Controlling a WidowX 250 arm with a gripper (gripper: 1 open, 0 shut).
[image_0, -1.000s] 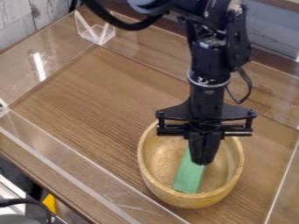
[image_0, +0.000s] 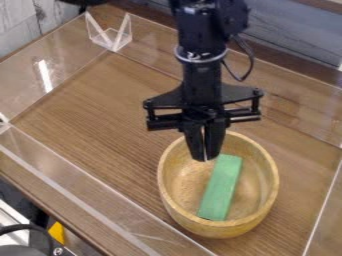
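My gripper (image_0: 201, 140), black, hangs over the left rear part of a tan bowl (image_0: 182, 200) at the lower right. Its lower fingers point down near the bowl's back rim; I cannot tell how far they are open or whether anything is between them. A green rectangular block (image_0: 219, 188) lies inside the bowl, toward its right side, in front of the fingers.
The wooden tabletop (image_0: 74, 120) is clear to the left. A clear plastic object (image_0: 110, 30) stands at the back left, and another sits at the left edge. A back ledge runs across the top right.
My gripper has moved left and slightly up, away from above the green block, which shows more fully now.
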